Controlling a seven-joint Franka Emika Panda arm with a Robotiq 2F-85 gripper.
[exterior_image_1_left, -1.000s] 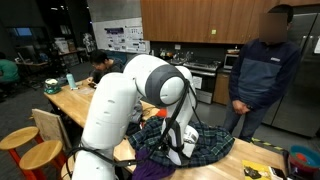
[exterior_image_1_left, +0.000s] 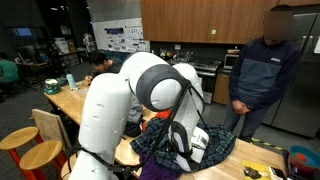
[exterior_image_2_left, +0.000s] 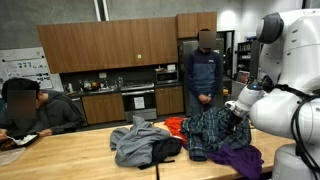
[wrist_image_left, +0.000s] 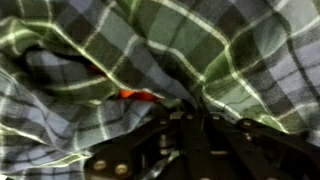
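Note:
Green, grey and white plaid cloth (wrist_image_left: 230, 50) fills the wrist view, creased towards my gripper. The fingers are shut on a fold of it, and the fingertips are mostly buried in the fabric. In exterior view 2 the plaid cloth (exterior_image_2_left: 210, 135) is bunched and partly raised at the right of the table, below my arm. Exterior view 1 shows the same cloth (exterior_image_1_left: 218, 146) spread beside the arm, which hides part of it.
Purple cloth (exterior_image_2_left: 240, 160) lies under the plaid one, and red cloth (exterior_image_2_left: 176, 127) is behind. Grey (exterior_image_2_left: 140, 142) and black (exterior_image_2_left: 167, 149) cloths lie left of it. A person (exterior_image_1_left: 265, 70) stands at the table. The table's left part (exterior_image_2_left: 75, 150) is bare.
The gripper end of the arm has moved slightly to the right. The plaid cloth has shifted and been pulled up beside it; earlier it lay flatter.

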